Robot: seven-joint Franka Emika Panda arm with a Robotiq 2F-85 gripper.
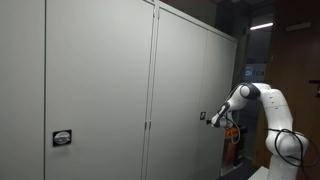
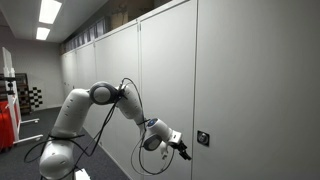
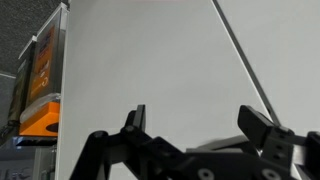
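Observation:
Tall pale cabinet doors (image 1: pixel 100 90) fill most of exterior view 1, all of them flush. A small dark handle plate (image 1: pixel 203 115) sits on the right-hand door, and my gripper (image 1: pixel 210 122) is close beside and slightly below it. From the other side, the gripper (image 2: pixel 184 152) hangs just left of the handle plate (image 2: pixel 203 138), apparently apart from it. In the wrist view my gripper is open, with only bare door surface (image 3: pixel 185 75) between its fingertips. A grey shape low behind the gripper is mostly hidden and I cannot tell what it is.
Another handle plate (image 1: pixel 62 137) is on the left door. Beyond the cabinet edge, orange-and-black items (image 3: pixel 42 90) stand on the left in the wrist view. Red objects (image 2: pixel 8 115) are at the far left of exterior view 2. Air in front of the doors is clear.

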